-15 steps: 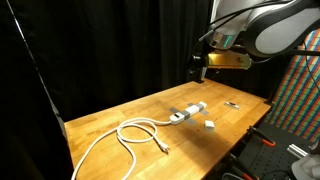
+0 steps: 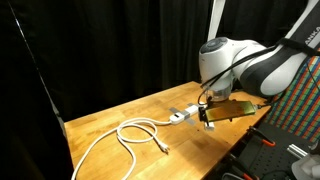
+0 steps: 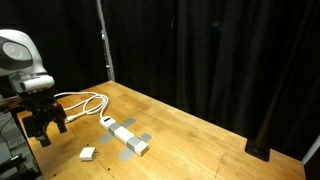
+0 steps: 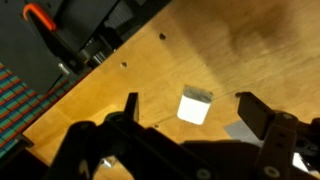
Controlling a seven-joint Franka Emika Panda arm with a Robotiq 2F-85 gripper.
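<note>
My gripper stands open in the wrist view, a dark finger on either side of a small white block (image 4: 194, 107). The block lies on the wooden table below the fingertips, and nothing is held. In exterior view 2 the gripper (image 3: 52, 133) hangs over the table at the left, with the block (image 3: 87, 154) apart from it. A white power strip (image 3: 124, 135) lies farther in, held by grey tape. Its white cable (image 2: 122, 128) curls across the table in exterior view 1, ending in a plug (image 2: 164, 148).
Dark curtains (image 2: 120, 60) close off the back. A dark base area with a red clamp handle (image 4: 55, 45) borders the table edge in the wrist view. Striped colourful material (image 2: 296, 104) stands at the right. Much of the table's right half is bare in exterior view 2.
The arm has come down from high above the table to near the white block. The block, power strip and cable appear unmoved.
</note>
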